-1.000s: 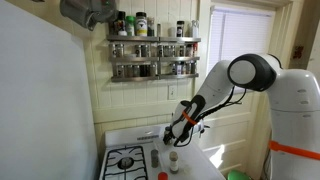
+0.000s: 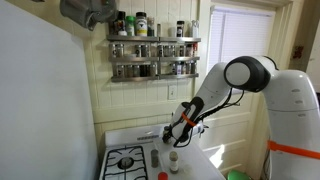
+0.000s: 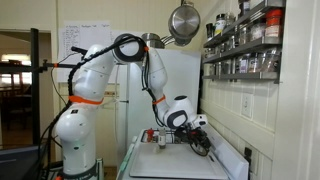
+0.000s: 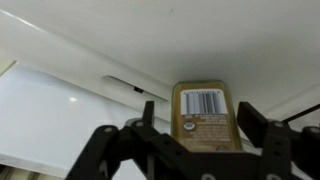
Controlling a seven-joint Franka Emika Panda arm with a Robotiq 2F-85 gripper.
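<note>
In the wrist view, a small jar or bottle [image 4: 202, 128] with a brownish label and a white barcode patch stands between the fingers of my gripper. A narrow gap shows between the left fingertip and the jar's side, while the right fingertip [image 4: 243, 115] looks very near or against it. The fingers stand part open. In exterior view 1 the gripper [image 2: 168, 136] is low at the back of the counter, near the wall; the jar there is too small to make out.
A gas stove [image 2: 125, 161] lies left of the gripper. Small containers, among them a pale jar [image 2: 173, 161] and a dark shaker [image 2: 155, 158], stand on the counter in front. Spice shelves [image 2: 155, 60] hang on the wall above. Bare white counter [image 3: 165, 162] shows in exterior view 2.
The arm's wrist and hand have shifted very slightly; the counter objects stay where they were.
</note>
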